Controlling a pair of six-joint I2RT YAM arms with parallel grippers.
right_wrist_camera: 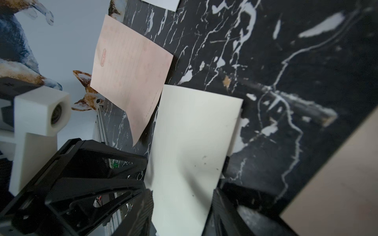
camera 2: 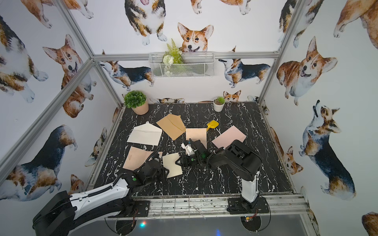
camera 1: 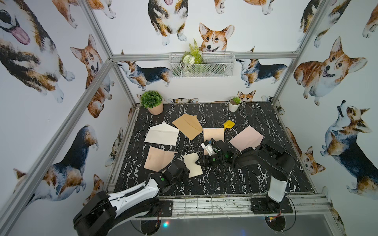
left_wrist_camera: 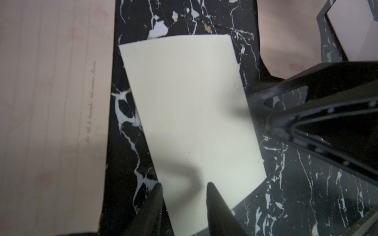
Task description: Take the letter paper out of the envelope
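A cream folded paper (camera 1: 193,165) lies on the dark table in front of me; I cannot tell whether it is an envelope or a letter. In the left wrist view, the cream sheet (left_wrist_camera: 193,110) runs down toward my left gripper, whose fingers stand apart over its near end. My right gripper is at the sheet's right side, fingers parted, with the cream paper (right_wrist_camera: 196,129) showing between its fingers. Neither gripper visibly clamps it. Pinkish lined sheets lie to its left (camera 1: 157,157) and behind it (camera 1: 213,134).
A white envelope (camera 1: 161,135), a brown envelope (camera 1: 188,125) and a pink envelope (camera 1: 246,137) lie farther back. A yellow scoop (camera 1: 229,124) and two potted plants stand behind. The front right of the table is clear.
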